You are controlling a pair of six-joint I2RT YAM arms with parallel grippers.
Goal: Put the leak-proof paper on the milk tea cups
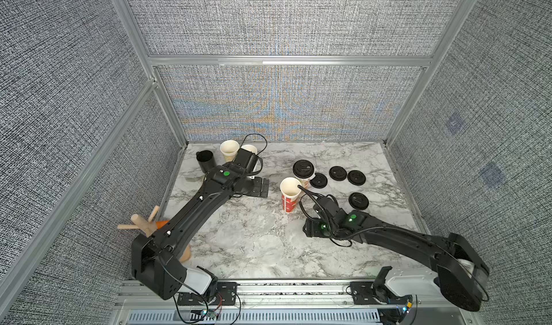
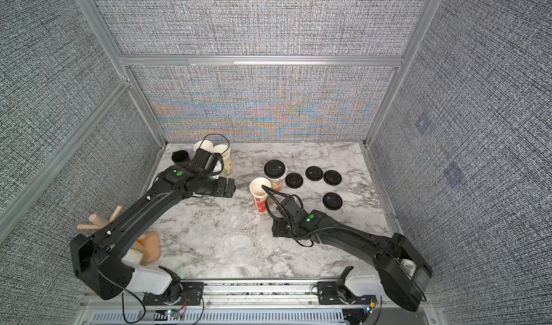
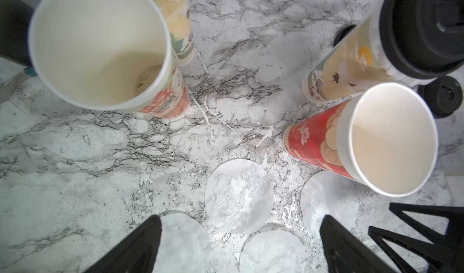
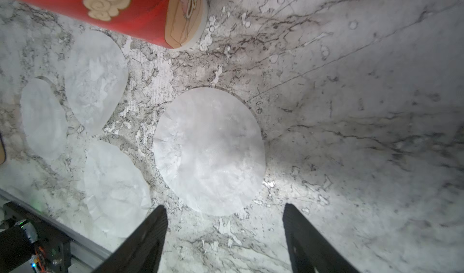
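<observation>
Several white round leak proof papers (image 4: 208, 147) lie on the marble table near a red paper cup (image 1: 290, 195). My right gripper is over the table just short of the nearest paper, its fingers apart with nothing between them. My left gripper hangs open above other papers (image 3: 239, 195), left of the red cup. Open, uncovered cups (image 1: 228, 149) stand at the back left, partly hidden by my left arm. A patterned cup with a black lid (image 3: 345, 62) stands behind the red cup.
Loose black lids (image 1: 356, 176) lie on the right half. A black container (image 1: 205, 159) stands at the back left. Wooden objects (image 1: 143, 224) sit at the left front edge. The front middle of the table is fairly clear apart from papers.
</observation>
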